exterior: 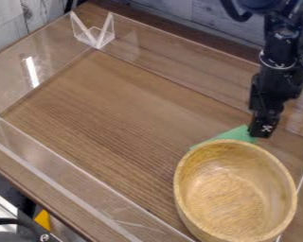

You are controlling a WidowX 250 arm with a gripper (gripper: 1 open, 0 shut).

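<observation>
My black gripper (265,121) hangs at the right of the table, open, its fingertips down over a green flat object (220,139). That object lies partly behind a large tan bowl (233,194). Whether the fingertips touch the green object, I cannot tell.
The wooden table (110,109) is clear across its middle and left. A clear plastic corner piece stands at the back left. A pale line on the table runs close beside the bowl at the right.
</observation>
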